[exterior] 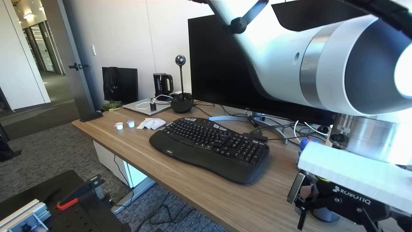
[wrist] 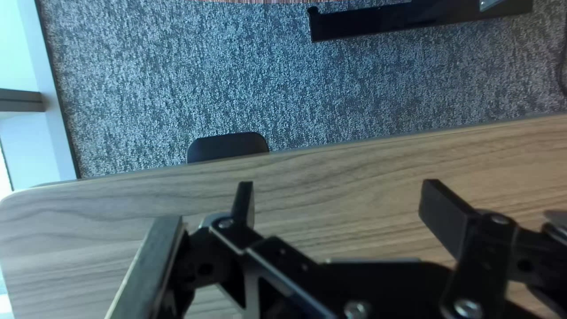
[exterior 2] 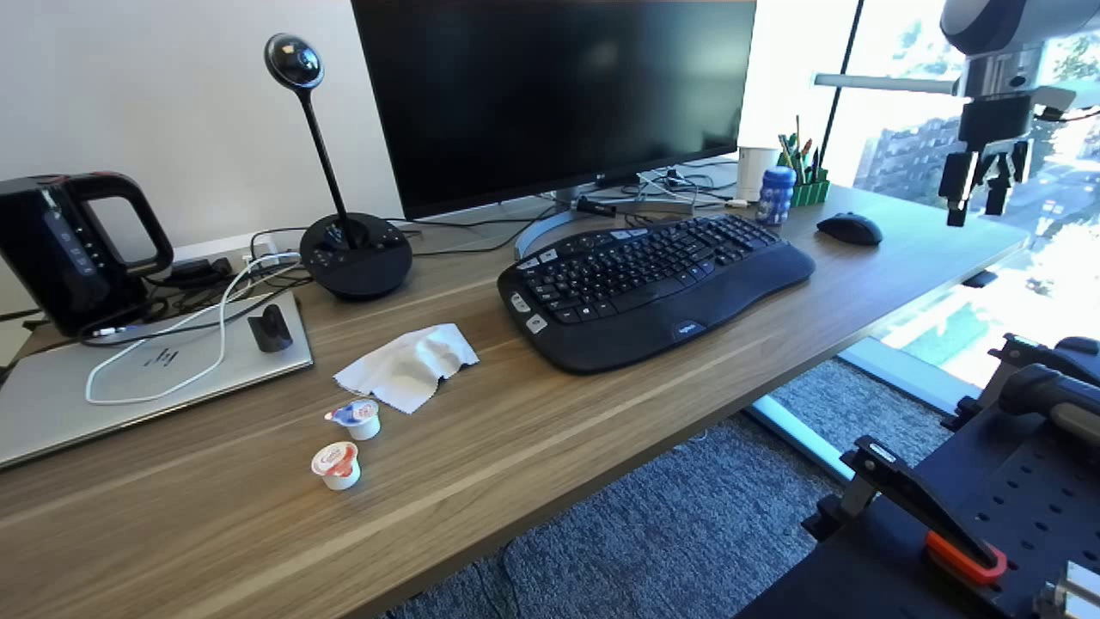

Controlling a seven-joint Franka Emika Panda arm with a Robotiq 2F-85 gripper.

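My gripper (exterior 2: 976, 211) hangs over the far right end of the desk. In the wrist view the gripper stands open, its two black fingers (wrist: 243, 202) wide apart with only bare wood grain beneath. A dark computer mouse (exterior 2: 851, 228) lies on the desk to the left of the gripper in exterior view 2. Exterior view 1 has most of the mouse (exterior: 326, 215) hidden behind the gripper. By the keyboard's right end stands a blue bottle (exterior 2: 775, 196). Two small creamer cups (exterior 2: 336, 466) and a crumpled white cloth (exterior 2: 409, 363) lie at the other end.
A black keyboard (exterior 2: 660, 294) fills the middle of the desk, before a large monitor (exterior 2: 557, 93). A green pen holder (exterior 2: 811, 192), white cup (exterior 2: 755, 174), webcam stand (exterior 2: 356, 254), laptop (exterior 2: 62, 397) and kettle (exterior 2: 72, 253) line the back. Front desk (exterior 2: 536, 444) is bare.
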